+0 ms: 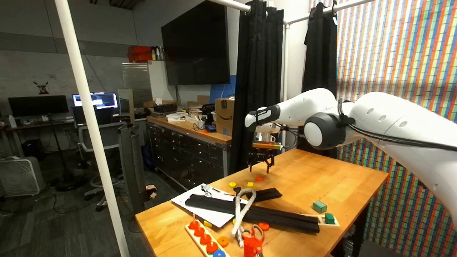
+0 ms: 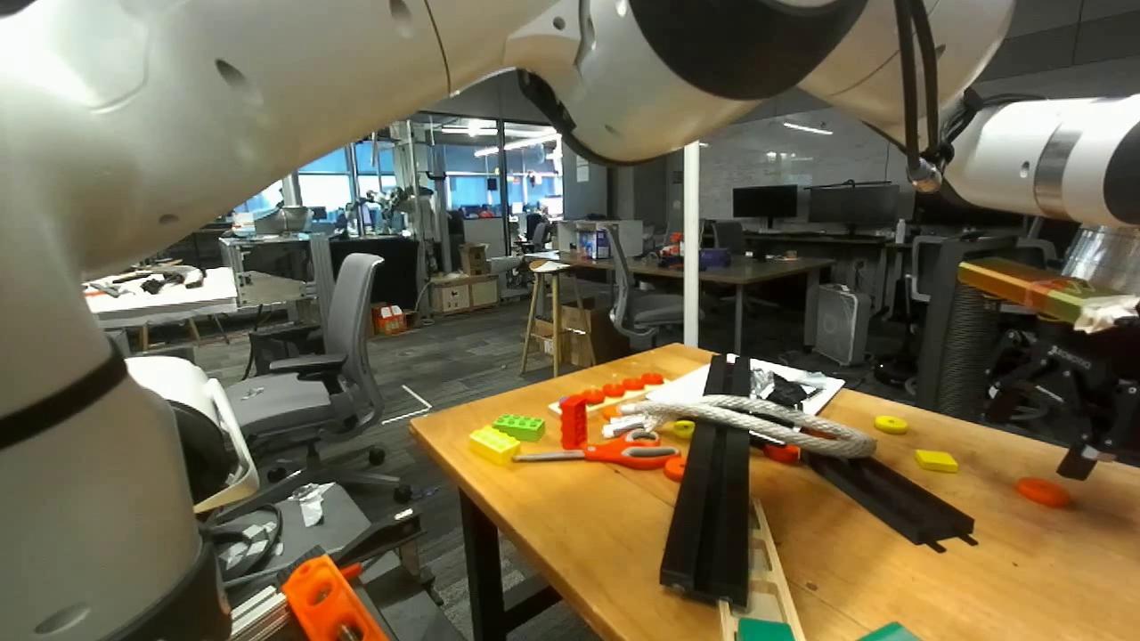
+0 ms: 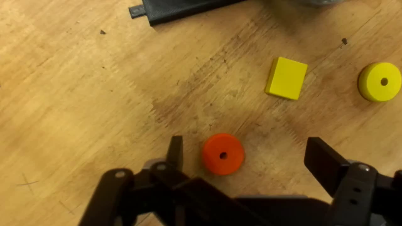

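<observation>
Low over the far part of the wooden table, my gripper [image 1: 259,169] stands open. An orange-red disc [image 3: 223,154] with a small centre hole lies flat on the wood. In the wrist view it shows in the gap between my fingers, nearer the left fingertip [image 3: 176,150]; nothing is held. Exterior view 2 has the disc [image 2: 1043,491] just below and left of the fingers. Farther off lie a yellow square block [image 3: 287,78] and a yellow disc [image 3: 380,81] with a hole, both clear of the gripper.
Black track pieces [image 1: 274,217] cross the table, with a looped grey rope [image 1: 242,210] over them. Nearby are a white board [image 1: 218,219], a peg rack [image 1: 203,237], red-handled scissors [image 2: 631,450] and a green block [image 1: 319,207]. Bare wood [image 1: 317,171] spreads around the table's far right.
</observation>
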